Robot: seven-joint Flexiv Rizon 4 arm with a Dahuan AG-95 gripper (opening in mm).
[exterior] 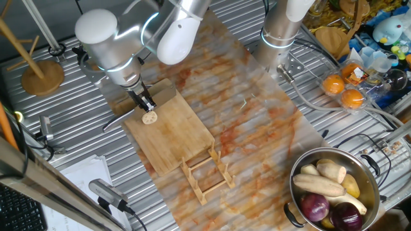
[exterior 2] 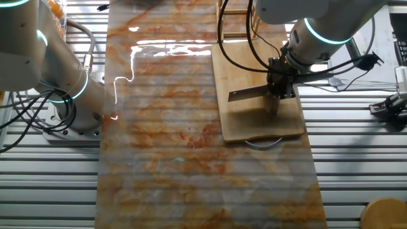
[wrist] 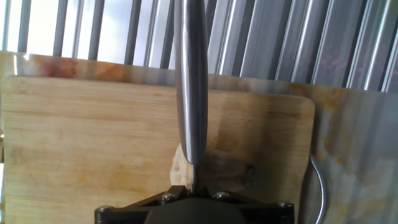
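Note:
My gripper (exterior: 148, 104) is shut on a knife and hangs low over the wooden cutting board (exterior: 170, 138). The knife's metal handle (wrist: 191, 81) sticks out ahead of the fingers in the wrist view. On the opposite side, its wide blade (exterior 2: 247, 93) extends in exterior view 2. Beneath the gripper lies a lotus root piece (wrist: 229, 169), its pale holed cut face (exterior: 150, 118) showing in exterior view 1. The knife crosses above it near that face; whether the edge touches it cannot be told. The gripper's fingers partly hide the root.
A wooden rack (exterior: 209, 176) adjoins the board's end. A metal pot (exterior: 297, 186) with several vegetables stands at the right. My own arm's column (exterior: 278, 42) rises at the back. The marbled mat (exterior 2: 165, 127) beside the board is mostly free.

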